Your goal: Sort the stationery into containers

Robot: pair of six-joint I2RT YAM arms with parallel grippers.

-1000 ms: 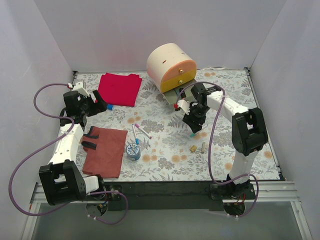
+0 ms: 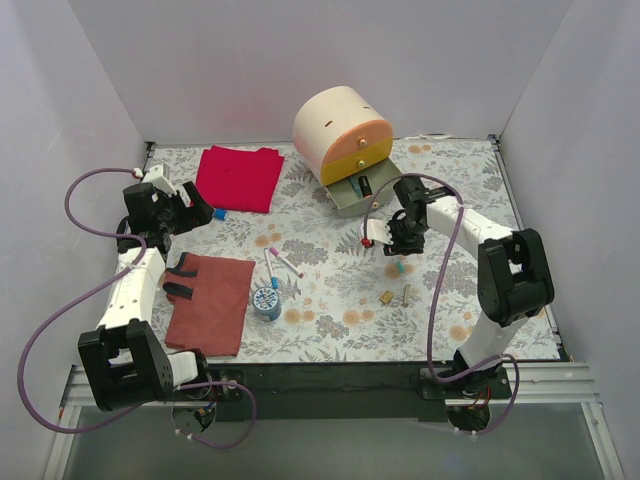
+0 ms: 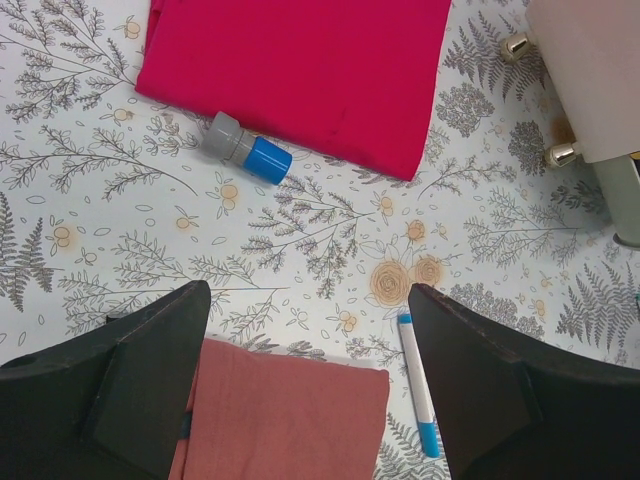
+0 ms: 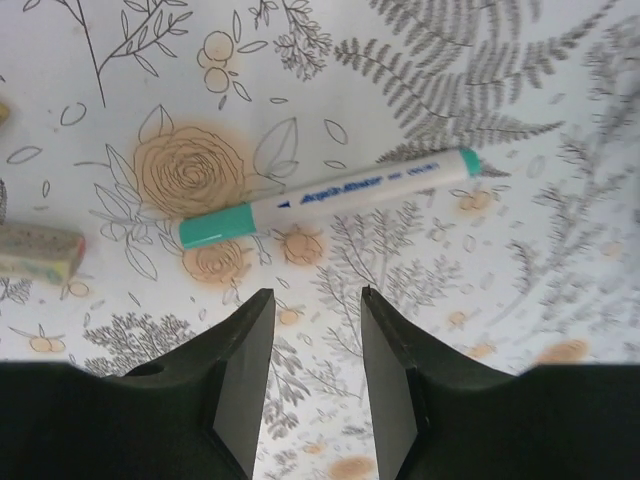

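Note:
A white marker with teal ends (image 4: 355, 192) lies flat on the patterned table in the right wrist view. My right gripper is over the table, its fingers apart with nothing between them; the marker is just beyond the fingertips. From the top, the right gripper mostly covers this marker. My left gripper stands open and empty above the table's left side. Beyond it rests a grey-and-blue cylinder (image 3: 247, 148) at the red cloth's edge. A blue marker (image 2: 269, 266) and a pink marker (image 2: 287, 263) lie mid-table.
A rounded cabinet (image 2: 328, 125) stands at the back, its lower drawer (image 2: 348, 204) pulled out with a dark item inside. A red cloth (image 2: 240, 178), a brown pouch (image 2: 215, 305), a blue round tin (image 2: 267, 305) and a yellow block (image 2: 386, 297) also occupy the table.
My right gripper has shifted a little to the right over the teal-ended marker, which has itself shifted and turned. The left arm has barely moved.

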